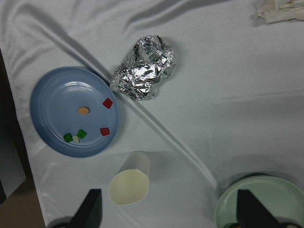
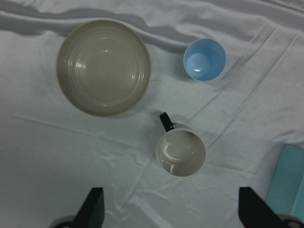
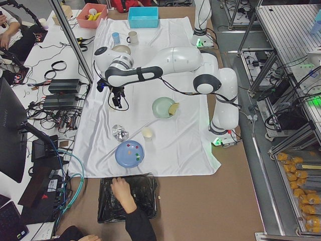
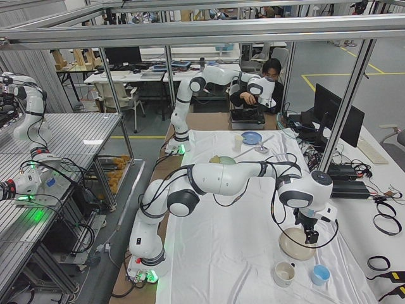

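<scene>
My left gripper hangs open above the table, over a blue plate (image 1: 71, 104) with small red, green and tan pieces, a crumpled foil bundle (image 1: 142, 66), a pale paper cup (image 1: 129, 183) and a green plate (image 1: 256, 190). My right gripper is open above the other end, over a beige bowl (image 2: 103, 66), a blue cup (image 2: 204, 59) and a mug with a black handle (image 2: 181, 152). Nothing shows between either gripper's fingers.
A turquoise bin (image 3: 143, 17) and red basket (image 3: 92, 16) stand at one end. A black tray (image 3: 108, 206) lies at the other, with a person's hand over it. The cloth's middle is mostly clear, beneath the arms.
</scene>
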